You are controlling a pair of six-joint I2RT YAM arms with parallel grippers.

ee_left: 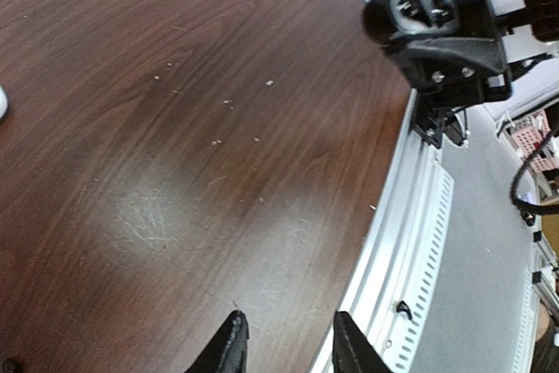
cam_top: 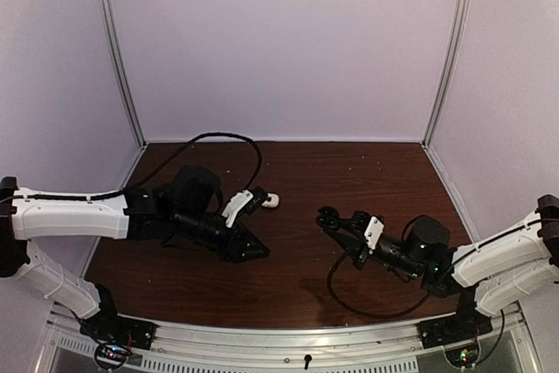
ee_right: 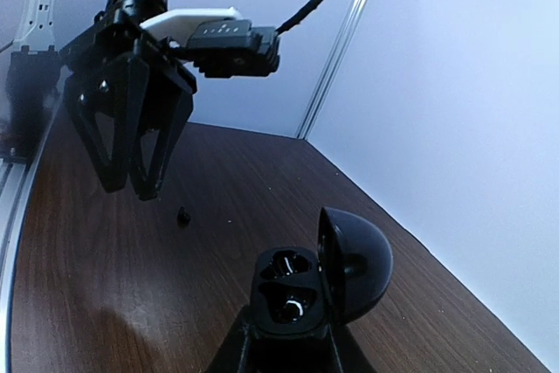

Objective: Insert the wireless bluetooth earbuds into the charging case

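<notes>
My right gripper is shut on the black charging case point(ee_right: 288, 290), raised above the table, its lid point(ee_right: 367, 259) tilted open. Two wells show in the case, dark with small glints and no earbud visible in them. My left gripper stands open, nothing between its fingers, left of the case in the top view. A small black earbud-like piece point(ee_left: 403, 310) lies on the metal front rail, also seen as a dark piece point(cam_top: 307, 362) from above. Another dark earbud point(ee_right: 183, 216) rests on the table beyond the left gripper; the left arm hides it from above.
A small white object point(cam_top: 271, 201) sits on the table behind the left gripper. The slotted metal rail point(cam_top: 227, 360) runs along the front edge. Brown tabletop point(cam_top: 384, 172) at the back is clear, with pale walls around it.
</notes>
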